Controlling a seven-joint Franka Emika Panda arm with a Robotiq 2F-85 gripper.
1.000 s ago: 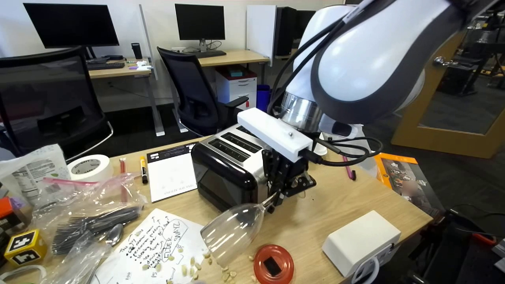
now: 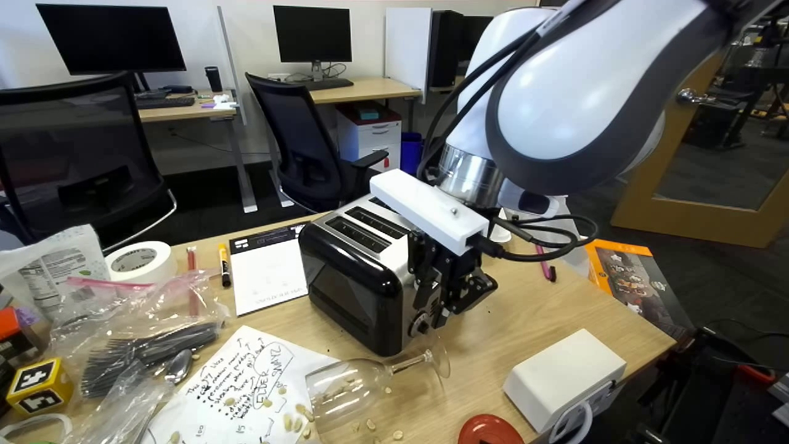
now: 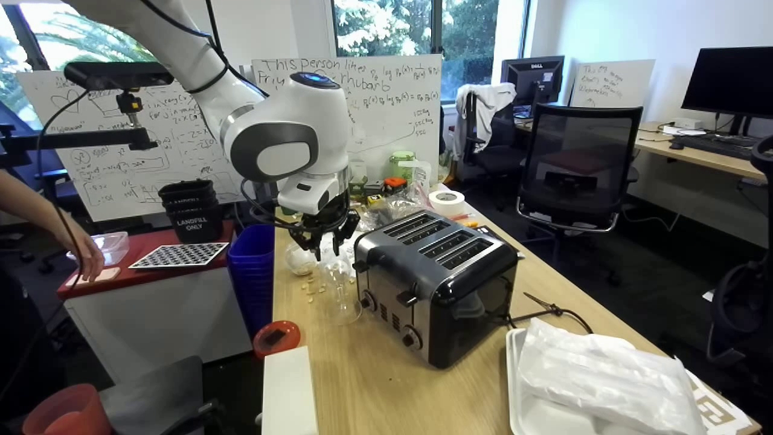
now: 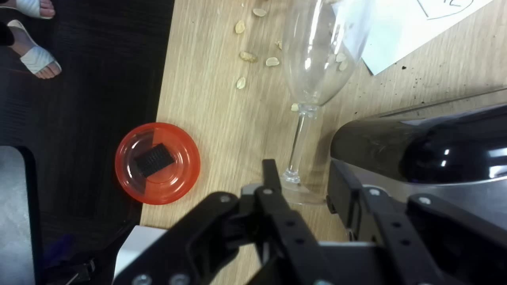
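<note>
A clear stemmed glass [image 2: 344, 386] lies on its side on the table, its bowl toward the paper and its foot beside the toaster. My gripper is open above the glass's foot; in the wrist view the foot shows between the fingers, which do not appear closed on it. A red round lid [image 4: 188, 167] with a black patch lies near the table's edge. Several pale nut-like pieces [image 4: 247, 56] are scattered around the bowl, and a few show through the glass. The black and steel toaster [image 2: 355, 275] stands right beside my gripper.
A white box [image 2: 564, 378] stands near the table's edge. Handwritten paper [image 2: 244, 370], a brush in a plastic bag [image 2: 151, 348] and a tape roll [image 2: 140, 261] crowd the left side. Bare tabletop [image 2: 518, 318] lies between toaster and box.
The glass was held tilted by its stem in my gripper; now it lies on the table, released. The red lid has shifted toward the white box and the table's edge.
</note>
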